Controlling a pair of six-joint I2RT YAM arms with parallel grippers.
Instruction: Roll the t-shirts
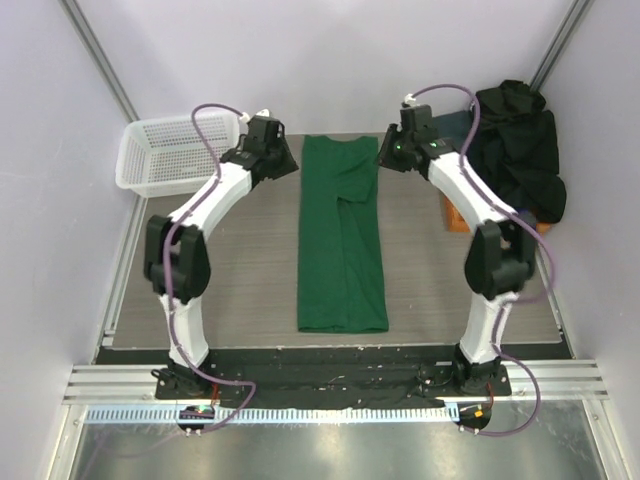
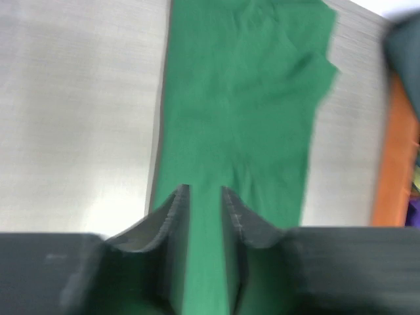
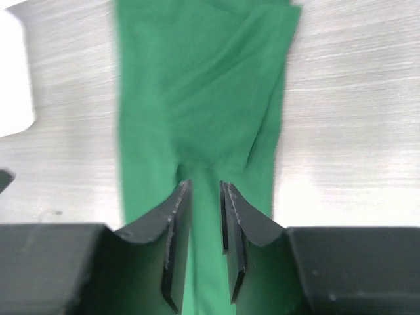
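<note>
A green t-shirt (image 1: pixel 322 235), folded into a long narrow strip, lies flat down the middle of the table, its far end near the back wall. One sleeve flap shows on its upper right part. My left gripper (image 1: pixel 292 170) is just off the shirt's left edge, apart from it. My right gripper (image 1: pixel 384 162) stands by the shirt's right edge near the far end. In the left wrist view the fingers (image 2: pixel 176 223) are parted a little with no cloth gripped. The right fingers (image 3: pixel 177 223) also have a narrow gap, with the shirt lying below them.
A white basket (image 1: pixel 180 185) stands at the back left. At the back right, dark clothes (image 1: pixel 515 150) are heaped over an orange box (image 1: pixel 456 218). Bare table lies on both sides of the shirt.
</note>
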